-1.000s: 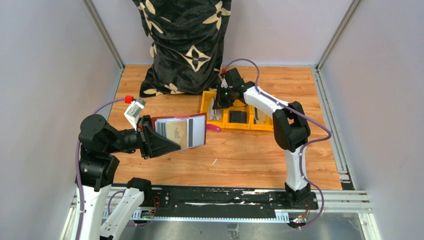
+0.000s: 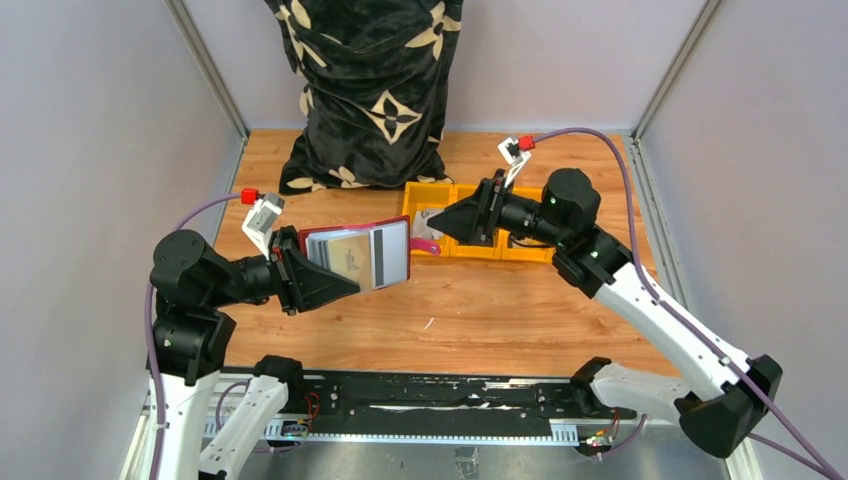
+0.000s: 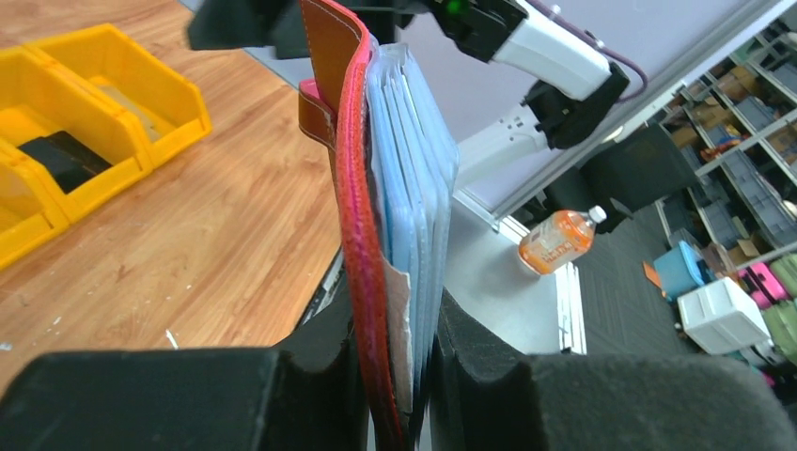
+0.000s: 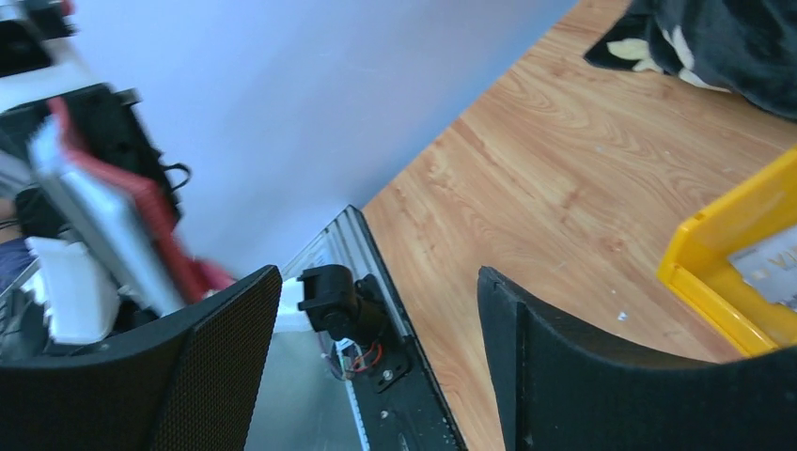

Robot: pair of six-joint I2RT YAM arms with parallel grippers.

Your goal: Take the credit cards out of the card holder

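My left gripper (image 2: 318,280) is shut on the red card holder (image 3: 352,216), which stands opened out, several clear sleeves with cards (image 2: 350,258) facing up in the top view; its pink strap (image 2: 424,245) sticks out to the right. My right gripper (image 2: 470,218) hangs open above the yellow bins, to the right of the holder, with nothing between its fingers; in the right wrist view the holder appears blurred at the left.
Yellow bins (image 3: 179,132) at the back centre hold a pale card-like item (image 4: 766,263) and dark objects. A patterned dark cloth (image 2: 365,100) covers the back left. The front middle of the table is bare.
My right arm has risen from the left bin and swung toward the right and front, its gripper now higher over the bins. The left gripper and holder have barely moved.
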